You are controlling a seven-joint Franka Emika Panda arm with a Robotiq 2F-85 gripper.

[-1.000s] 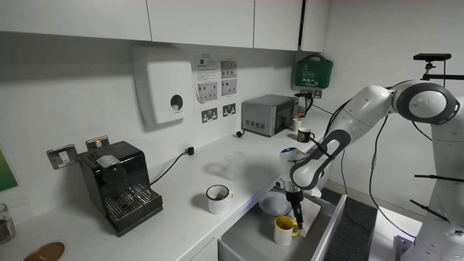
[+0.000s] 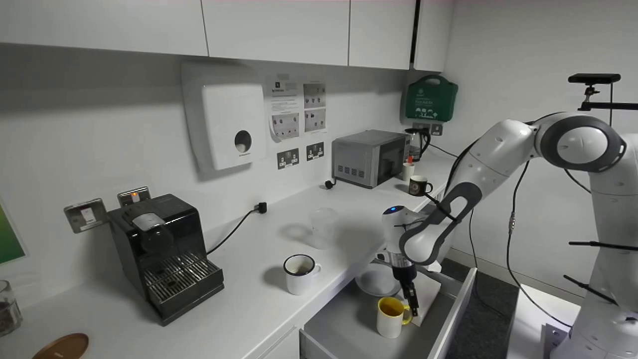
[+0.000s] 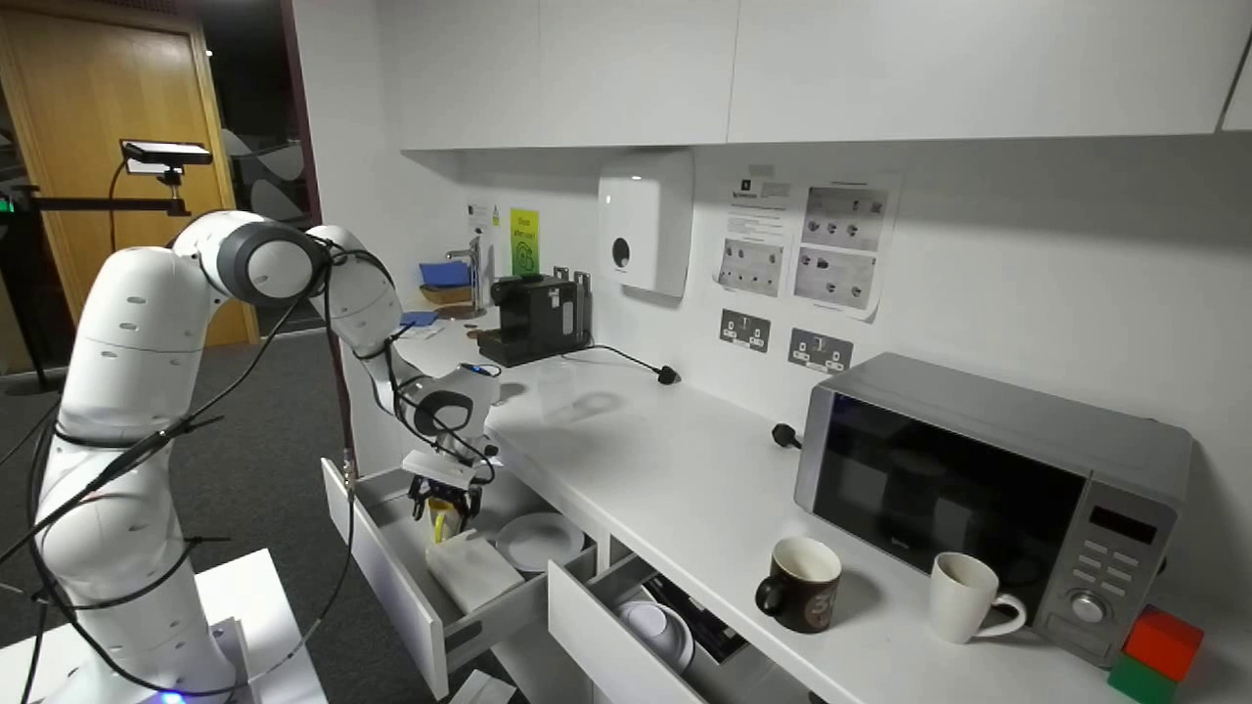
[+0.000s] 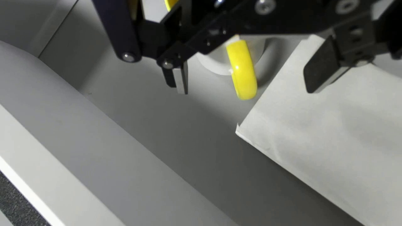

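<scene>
A white mug [image 2: 389, 323] with a yellow inside and a yellow handle stands upright in the open drawer [image 2: 359, 339]. Close above its handle side is my gripper [image 2: 415, 311], pointing down. In the wrist view the fingers are wide apart, and the yellow handle [image 4: 244, 71] shows between and below the two fingers, with a gap on both sides. Nothing is held. Much of the mug's body is hidden behind the gripper there. A white packet [image 4: 331, 131] lies flat beside the mug, under one finger [image 4: 324, 66].
A pale plate [image 3: 540, 541] lies deeper in the drawer, close to the counter. The drawer's front panel [image 2: 457, 314] rises along one side. On the counter stand a white black-rimmed mug [image 2: 300, 275] and a clear cup [image 2: 323, 227]. A second drawer [image 3: 616, 645] is also pulled out.
My forearm has shifted very slightly. The yellow-handled mug and everything else stand where they were.
</scene>
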